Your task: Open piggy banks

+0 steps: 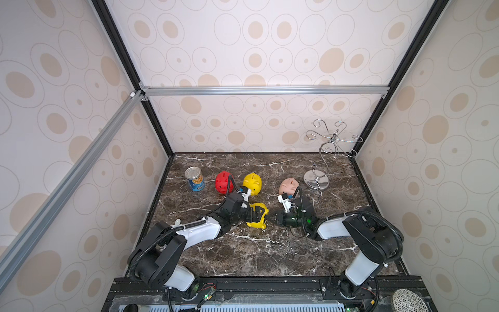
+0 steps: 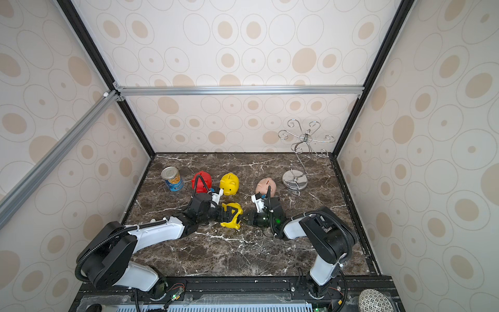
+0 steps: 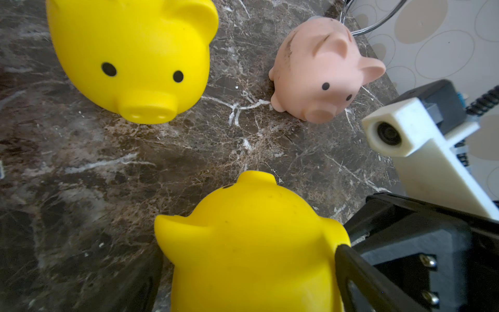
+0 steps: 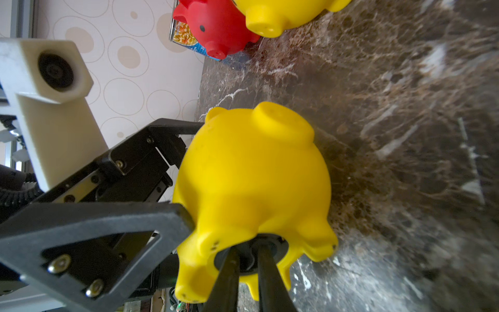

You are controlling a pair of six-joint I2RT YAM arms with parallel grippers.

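Observation:
A yellow piggy bank (image 1: 257, 221) lies tipped over at the centre, its dark bottom plug (image 4: 278, 247) facing my right gripper in the right wrist view. My left gripper is open around its body, fingers on either side. My right gripper has its narrow fingertips at the plug, part open with a small gap between them; whether they grip anything is unclear. Behind stand a red piggy bank (image 1: 222, 182), another yellow one (image 1: 252, 182) and a pink one (image 1: 288, 187).
A can (image 1: 195, 180) stands at the back left. A chrome stand (image 1: 315, 179) with curled arms is at the back right. The front of the marble surface (image 1: 244, 257) is clear.

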